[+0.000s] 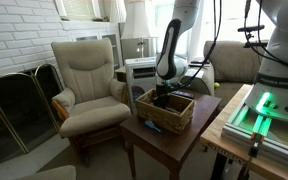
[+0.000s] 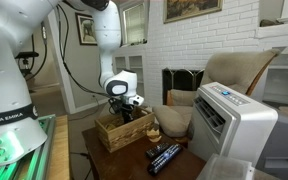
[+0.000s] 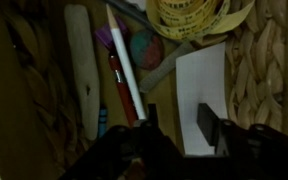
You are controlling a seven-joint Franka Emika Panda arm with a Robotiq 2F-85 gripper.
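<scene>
My gripper reaches down into a woven basket [image 1: 162, 120] on the small dark table. Its dark fingers stand apart at the bottom of the wrist view, above a white card [image 3: 199, 92], with nothing seen held between them. Left of the card lie a white pencil-like stick [image 3: 127, 65], a dark red pen [image 3: 122, 88] and a pale wooden stick [image 3: 83, 70]. A round multicoloured ball [image 3: 146, 48], a grey bar [image 3: 170, 64] and a coiled yellow tape [image 3: 194, 14] lie farther up. In the second exterior view, the basket wall [image 2: 134, 132] partly hides the fingertips.
The basket's braided sides [image 3: 252, 75] rise close around the gripper. On the table outside it lie a blue object [image 1: 152, 126] and dark remote-like items [image 2: 164, 158]. A white appliance [image 2: 229, 118] and a beige chair [image 1: 88, 85] stand nearby.
</scene>
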